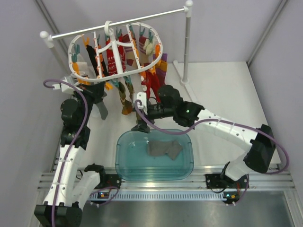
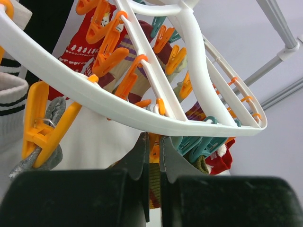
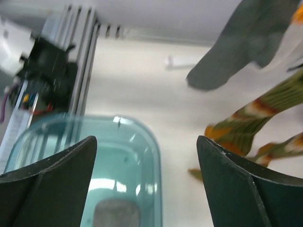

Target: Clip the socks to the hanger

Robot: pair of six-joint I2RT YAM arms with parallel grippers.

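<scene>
The white hanger (image 1: 118,71) carries colourful socks on orange and teal clips. In the left wrist view my left gripper is shut on an orange clip under the rim, with striped fabric below it. My right gripper is open over the near side, above the teal tray (image 1: 123,156), which holds a grey sock (image 1: 161,147). Hanging socks (image 3: 236,132), olive with orange, and a grey one (image 3: 213,66) appear blurred in the right wrist view.
The hanger's stand pole (image 1: 186,47) rises at the back right. The white table is clear to the right of the tray (image 1: 236,94).
</scene>
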